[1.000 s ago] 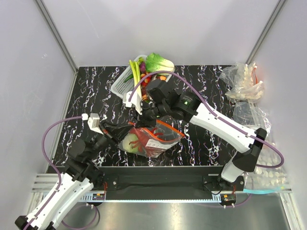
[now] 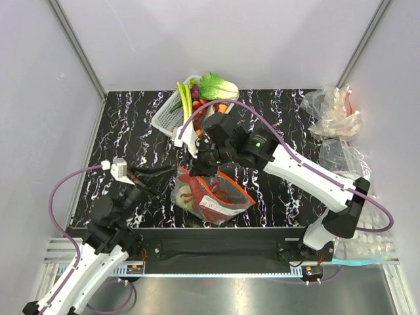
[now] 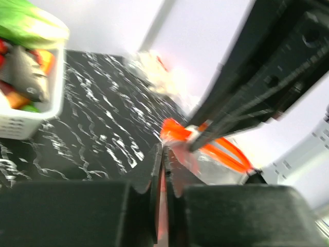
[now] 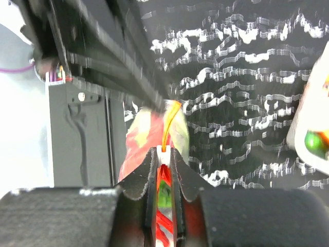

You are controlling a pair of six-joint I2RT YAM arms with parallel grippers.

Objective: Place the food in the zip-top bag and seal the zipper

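Observation:
The clear zip bag [image 2: 213,202] with its orange zipper holds a red lobster-like toy and a pale green item. In the right wrist view, my right gripper is shut on the white zipper slider [image 4: 164,154], and orange zipper strip [image 4: 171,116] extends beyond it. My left gripper [image 2: 176,170] is at the bag's left corner, its fingers slightly parted. From the left wrist view, a narrow gap shows between those fingers, with the bag behind them. The right gripper's tips are partly hidden in the top view.
A white basket [image 2: 161,121] of toy food, with lettuce [image 2: 218,88] and celery, stands behind the right arm. Other clear bags [image 2: 336,111] lie along the right side. Dark marbled table [image 2: 125,125] is bare at the back left.
The bag has shifted and turned slightly rightward, its left side drawing away from my left gripper. That gripper's fingers have spread a little. My right gripper has edged right, still at the zipper.

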